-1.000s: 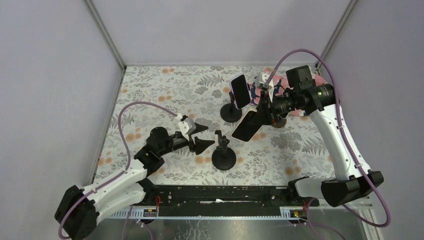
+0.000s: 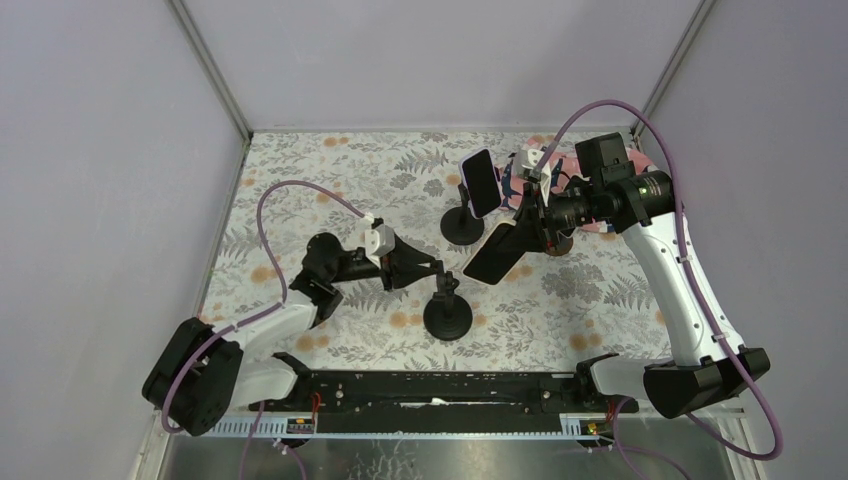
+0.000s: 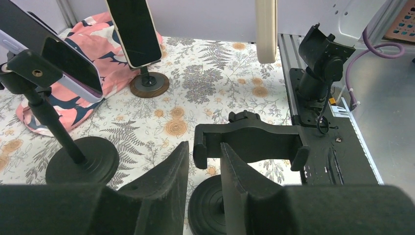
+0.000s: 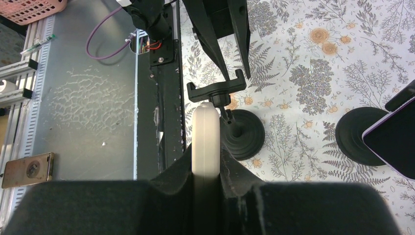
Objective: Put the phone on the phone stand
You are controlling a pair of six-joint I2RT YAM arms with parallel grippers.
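The empty phone stand [image 2: 447,315] stands near the front centre; its cradle [image 3: 250,142] faces my left wrist camera. My left gripper [image 2: 436,266] is right at the cradle, part open, its two fingers close together at the cradle's left end; whether they touch it is unclear. My right gripper [image 2: 530,225] is shut on a phone [image 2: 490,260], held tilted to the right of and above that stand; in the right wrist view the phone [image 4: 205,142] shows edge-on between the fingers.
Behind, a stand [image 2: 462,230] holds a purple-edged phone [image 2: 481,180]. Another stand [image 3: 149,87] with a phone and a pink patterned cloth [image 2: 625,160] lie at the back right. The table's left half is clear.
My left gripper has moved right and slightly up to the stand's cradle, and its fingers have drawn closer together. The right gripper and its phone have barely moved.
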